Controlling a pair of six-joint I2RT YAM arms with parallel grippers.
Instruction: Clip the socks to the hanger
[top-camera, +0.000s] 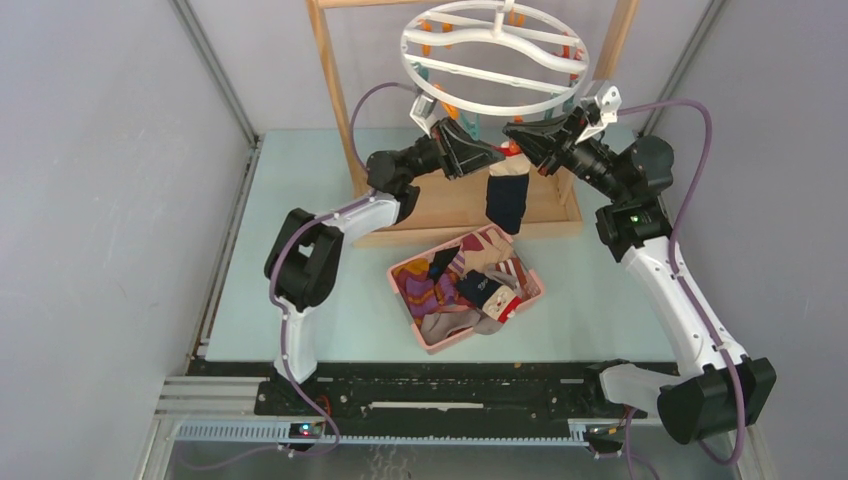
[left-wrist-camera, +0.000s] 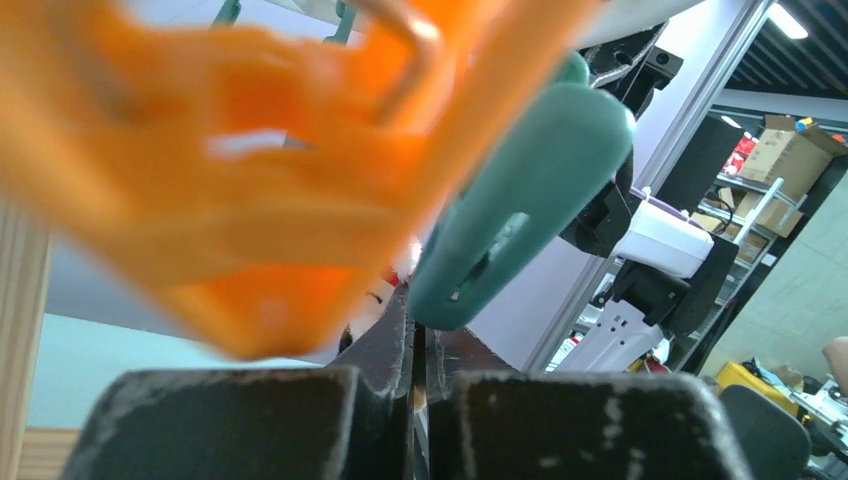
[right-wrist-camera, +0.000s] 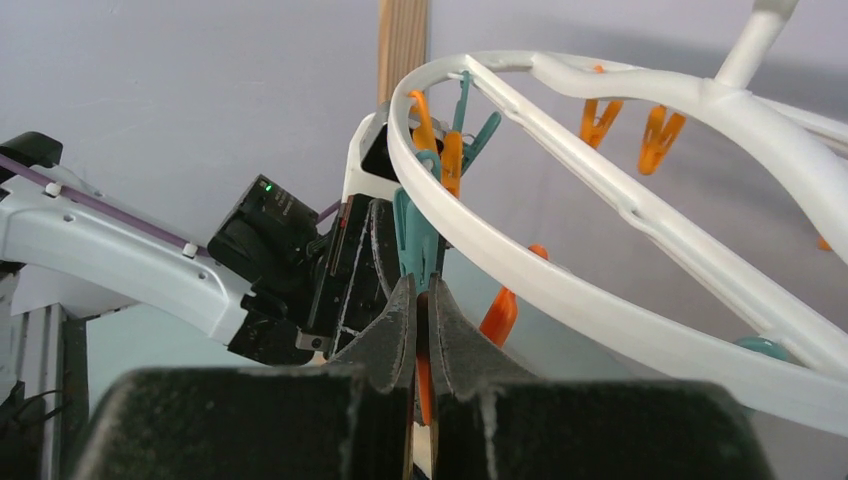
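The white round hanger (top-camera: 494, 62) with orange and teal clips hangs at the top. A navy sock with red and cream top (top-camera: 507, 195) hangs below its front, between both grippers. My left gripper (top-camera: 496, 153) is shut at the sock's top; in the left wrist view its tips sit behind a teal clip (left-wrist-camera: 515, 200), and what is between them is hard to see. My right gripper (top-camera: 512, 135) is shut on an orange clip (right-wrist-camera: 423, 390) beside the sock's top, under the hanger's rim (right-wrist-camera: 560, 280).
A pink bin (top-camera: 437, 343) of socks lies on the table below. A wooden frame (top-camera: 330, 70) surrounds the hanger, with a wooden box behind the hanging sock. The table left and right of the bin is clear.
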